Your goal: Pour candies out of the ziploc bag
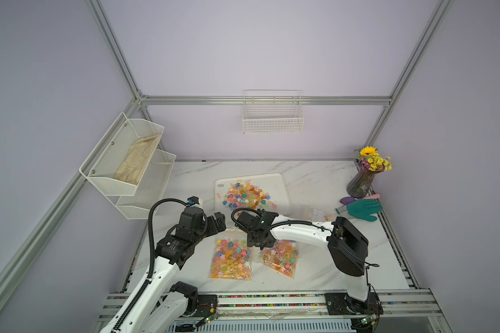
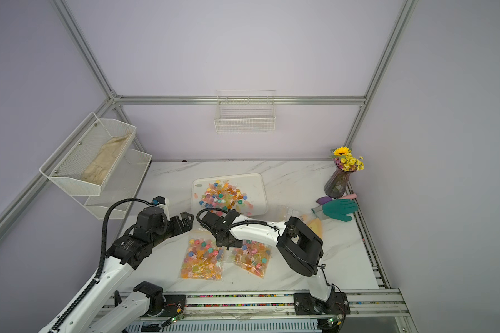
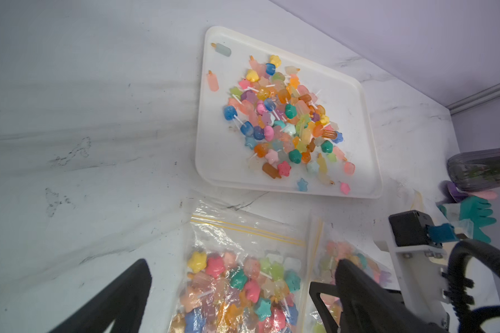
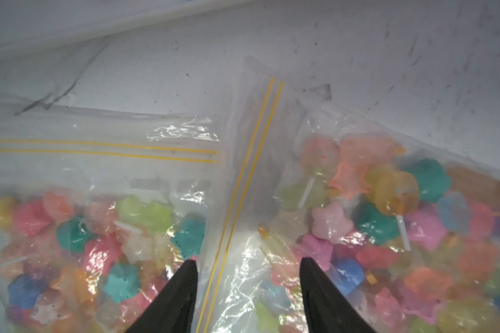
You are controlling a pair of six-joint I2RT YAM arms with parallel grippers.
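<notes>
Two clear ziploc bags full of candies lie flat on the table, the left bag (image 1: 231,260) and the right bag (image 1: 280,258). The right bag's yellow-striped zip edge reaches the left bag's right side in the right wrist view. My right gripper is over that zip edge, its fingers parted on either side of the stripes; whether they touch the plastic cannot be told. My left gripper is open and raised above the table, left of the right arm, holding nothing. Behind the bags, a white tray (image 3: 350,133) carries a pile of loose candies (image 3: 283,122).
At the right edge stand a vase of flowers (image 1: 362,180) and a teal glove (image 1: 364,209). A clear packet (image 1: 315,213) lies right of the tray. Wire shelves (image 1: 130,166) hang on the left. The right arm stretches low over the table's front right.
</notes>
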